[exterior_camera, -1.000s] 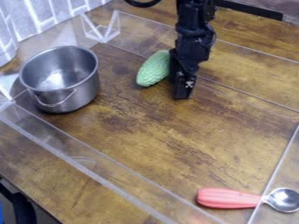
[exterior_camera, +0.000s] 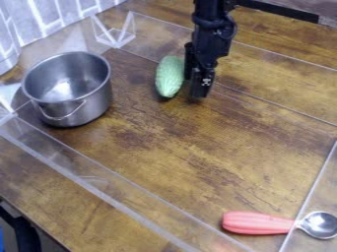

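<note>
A pale green cucumber-like vegetable stands slanted toward the back on the wooden table, right of a steel pot. My black gripper is low at the vegetable's right side, close against or beside it. Whether its fingers are open or shut, or holding the vegetable, I cannot tell.
A pink-handled ice-cream scoop or spoon lies at the front right. Clear plastic edging runs around the work area. The middle and right of the wooden table are otherwise bare.
My gripper has moved left and slightly back over the last second. The green vegetable has shifted a little and turned to point more front to back.
</note>
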